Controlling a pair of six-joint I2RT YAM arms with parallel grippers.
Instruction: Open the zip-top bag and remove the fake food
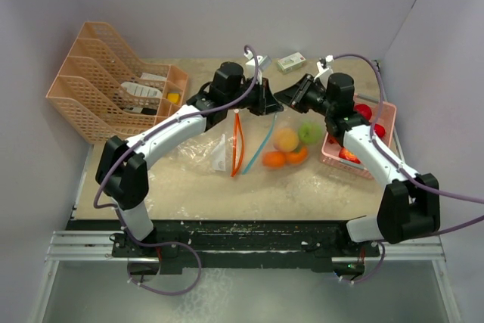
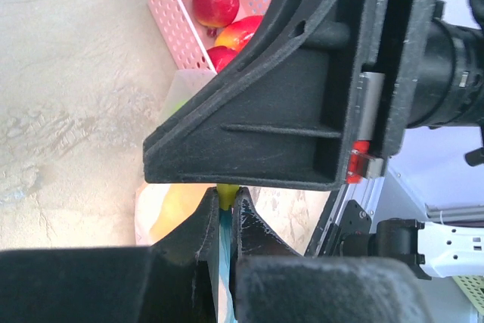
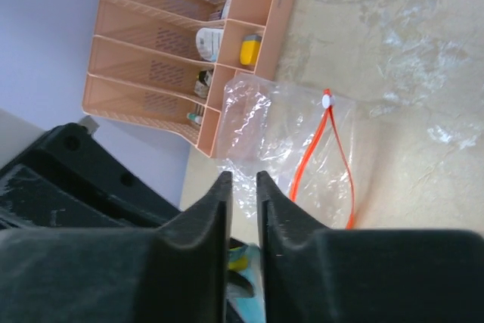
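Observation:
A clear bag with fake fruit, including an orange (image 1: pixel 273 159), a peach (image 1: pixel 286 139) and a green apple (image 1: pixel 310 133), lies mid-table. My left gripper (image 1: pixel 270 107) is shut on the bag's blue zip top (image 2: pixel 225 240), near a yellow slider (image 2: pixel 225 193). My right gripper (image 1: pixel 283 96) is right beside it, crossing just above the left fingers in the left wrist view; whether its fingers hold anything is hidden. An empty bag with a red zip (image 3: pixel 308 149) lies to the left.
A pink basket (image 1: pixel 348 164) of red fruit stands at the right. A peach-coloured organiser (image 1: pixel 91 81) stands at the back left, a small pale box (image 1: pixel 291 62) at the back. The front table is clear.

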